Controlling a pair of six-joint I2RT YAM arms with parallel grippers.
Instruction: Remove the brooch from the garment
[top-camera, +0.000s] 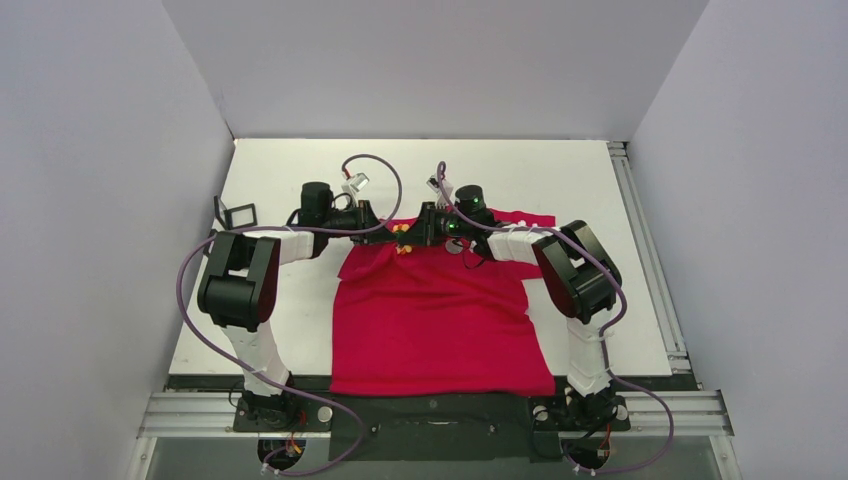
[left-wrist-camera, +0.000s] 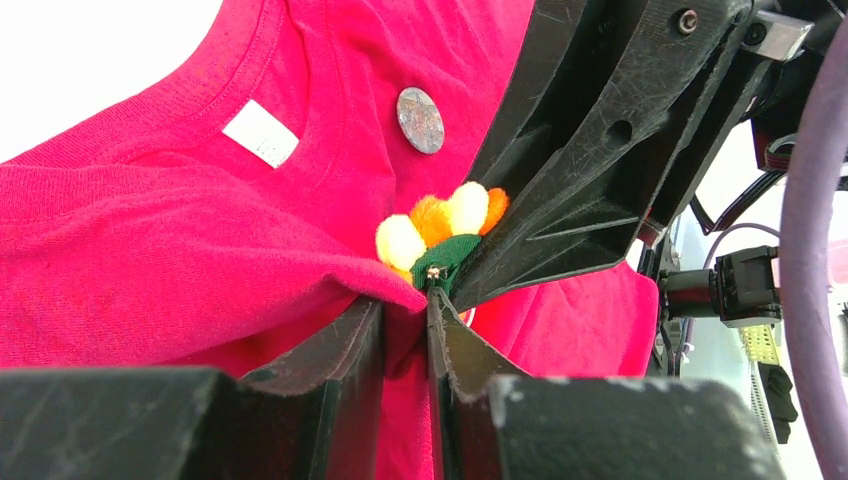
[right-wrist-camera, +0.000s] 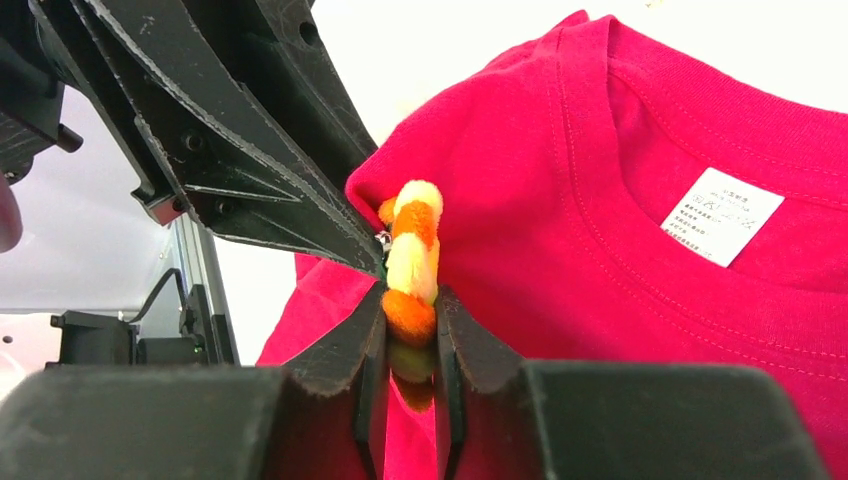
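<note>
The brooch (top-camera: 404, 249), a fuzzy orange and cream flower with a green back, is near the neckline of the red garment (top-camera: 430, 340). My right gripper is shut on its petals, seen edge-on in the right wrist view. In the left wrist view a small metal clasp (left-wrist-camera: 435, 273) shows on the green backing. My left gripper stands part open right below it, one fingertip close to the clasp. A fold of red cloth lies in the gap between the left fingers. Whether the pin still passes through the cloth is hidden.
A round metal disc (left-wrist-camera: 420, 120) lies on the garment near the neckline, beside a white label (left-wrist-camera: 261, 133). The two grippers nearly touch each other. A small black frame (top-camera: 240, 216) sits at the table's left; the back of the white table is bare.
</note>
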